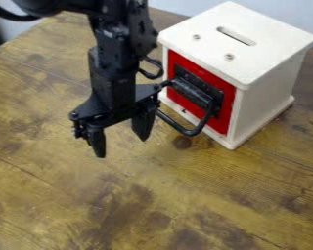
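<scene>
My black gripper (pixel 118 132) hangs over the wooden table in the middle-left of the camera view, its two fingers open with nothing visible between them. To its right stands a white box (pixel 254 64) with a slot and two bolts on top. On its red front (pixel 214 121) is a dark, ridged panel, partly behind a black handle-like bar (pixel 192 130) that reaches out toward my gripper. Whether the bar touches the gripper is unclear.
The wooden table (pixel 67 205) is clear in the foreground and to the left. A pale surface runs along the back edge behind the box.
</scene>
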